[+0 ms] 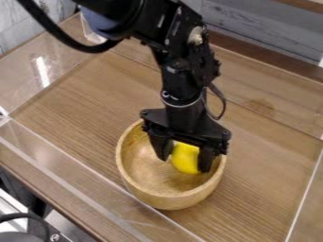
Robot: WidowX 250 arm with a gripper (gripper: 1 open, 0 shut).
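A black robot arm reaches down from the top to a tan oval bowl [151, 184] on the wooden table. Its gripper [184, 147] is low over the bowl's back half, fingers down around a yellow object [186, 161] inside. The fingertips hide part of that object, so whether they grip it or only straddle it is unclear.
Bare wooden table [76, 104] surrounds the bowl to the left, back and right. Grey-white panels stand at the back right and far left. A dark cable lies at the lower left corner, off the table's edge.
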